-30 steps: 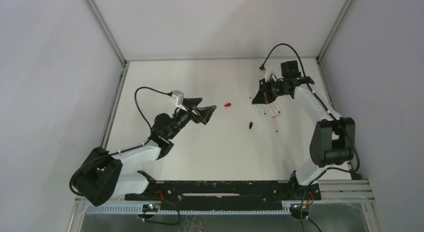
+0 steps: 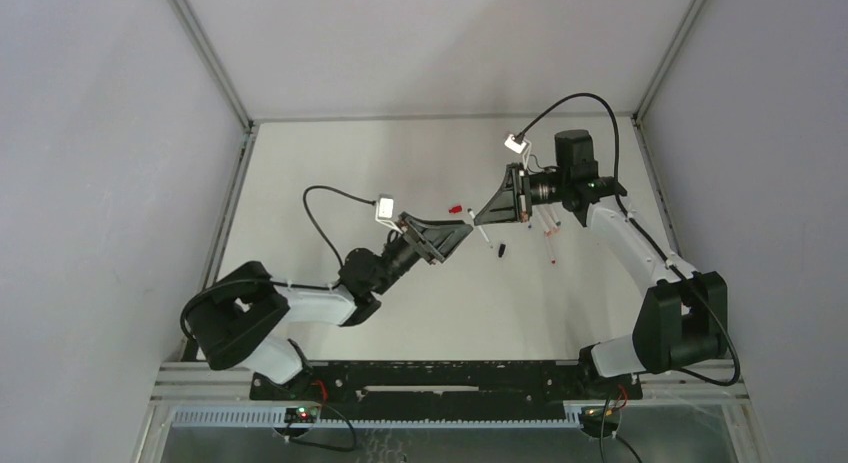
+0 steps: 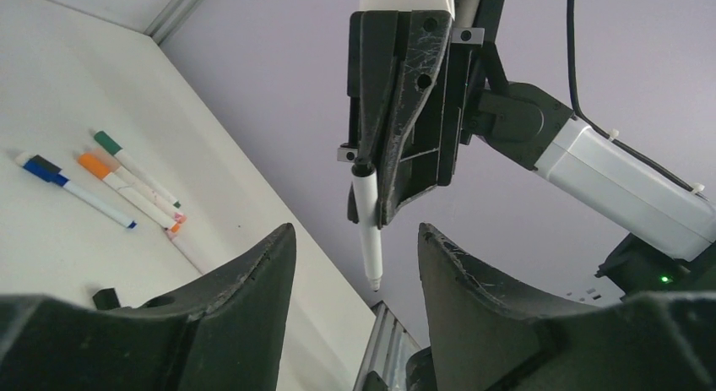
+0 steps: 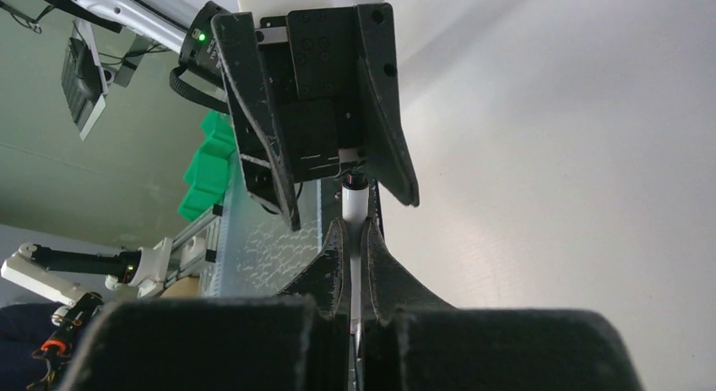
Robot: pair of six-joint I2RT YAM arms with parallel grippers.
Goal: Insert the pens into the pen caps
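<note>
A white pen with a dark end lies roughly level in my right gripper, which is shut on it; the right wrist view shows it between the fingertips. My left gripper stands open facing it, the pen seen between and beyond its fingers, apparently not touched. In the top view the two grippers nearly meet at the table's middle. A black cap and a red cap lie on the table. Several pens, with blue, orange and green marks, lie to the right.
The white tabletop is clear at the back left and the front. A grey wall and frame rail bound the table beyond the pens. The arms' bodies occupy both front sides.
My left gripper has moved right toward the right one. My right gripper has come left and toward the front, carrying the white pen.
</note>
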